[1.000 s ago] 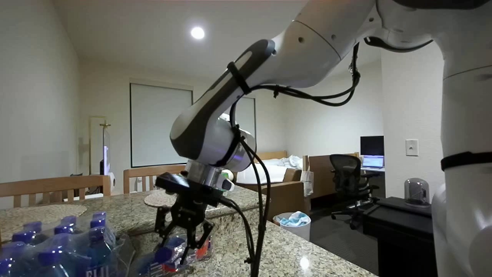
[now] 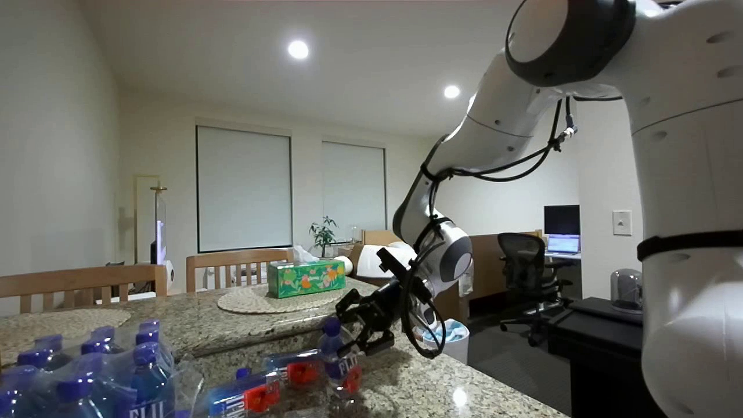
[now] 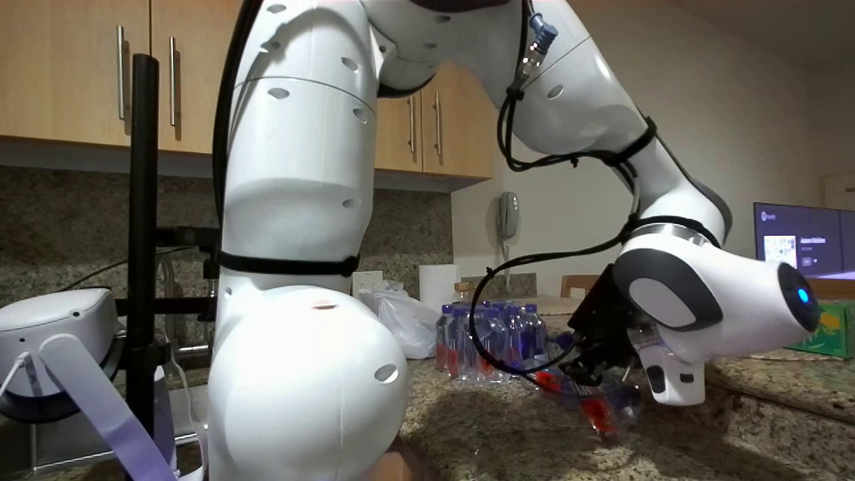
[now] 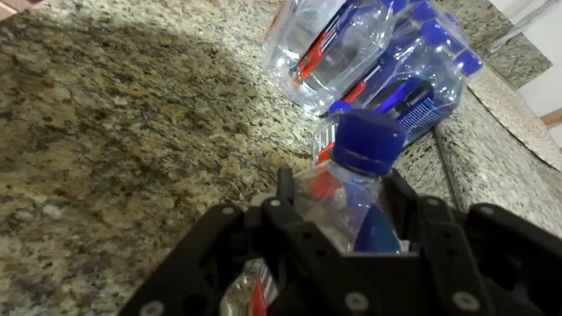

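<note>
A clear water bottle [image 2: 334, 355] with a blue cap is held just under its cap by my gripper, which is shut on it. In exterior view 1 this bottle stands about upright, and I cannot tell whether its base touches the counter. The wrist view shows the blue cap [image 4: 370, 139] rising between the black fingers. Two other bottles lie on their sides near it: one with a red and blue label [image 2: 245, 397], another [image 2: 296, 369] just behind the held one. In exterior view 2 the gripper [image 3: 589, 377] partly hides the held bottle.
A plastic-wrapped pack of several upright bottles [image 2: 90, 379] stands at the left. Behind, a raised granite ledge [image 2: 209, 324] carries a green tissue box [image 2: 306, 278] on a woven mat. The counter [image 2: 446, 390] right of the gripper is clear.
The gripper, open around the lying bottles a second ago, has moved right and tilted over to the side. It now holds a bottle about upright, and the tissue box has come into sight.
</note>
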